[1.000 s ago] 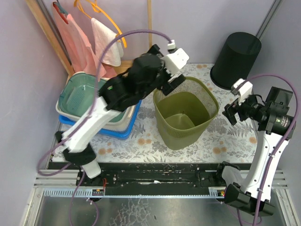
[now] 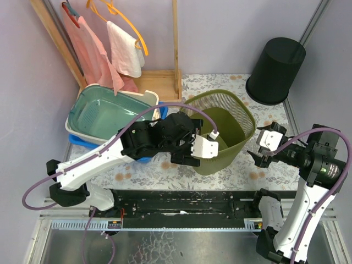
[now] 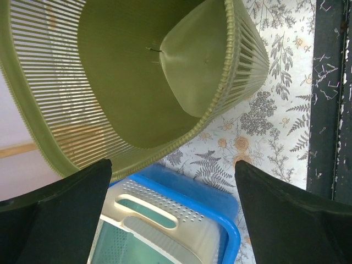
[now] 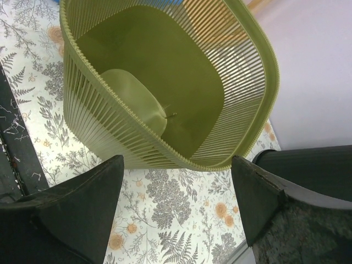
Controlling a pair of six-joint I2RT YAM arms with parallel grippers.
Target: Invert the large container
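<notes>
The olive-green container (image 2: 220, 132) stands upright with its mouth up, in the middle of the floral surface. My left gripper (image 2: 195, 146) is at its left rim in the top view, its fingers apart with nothing seen held; in the left wrist view the container's slatted rim (image 3: 38, 110) lies just beyond the fingers. My right gripper (image 2: 258, 148) stands open to the right of the container; the right wrist view shows the container (image 4: 148, 110) ahead of its fingers, not touching it.
Stacked baskets in teal, white and blue (image 2: 104, 110) sit at the left. A black bin (image 2: 275, 69) stands at the back right. Clothes hang on hangers at the back left. A dark ledge (image 2: 181, 209) runs along the front.
My left gripper has come down and toward the front, to the container's left rim. The right arm has moved toward the front. The container has not visibly moved.
</notes>
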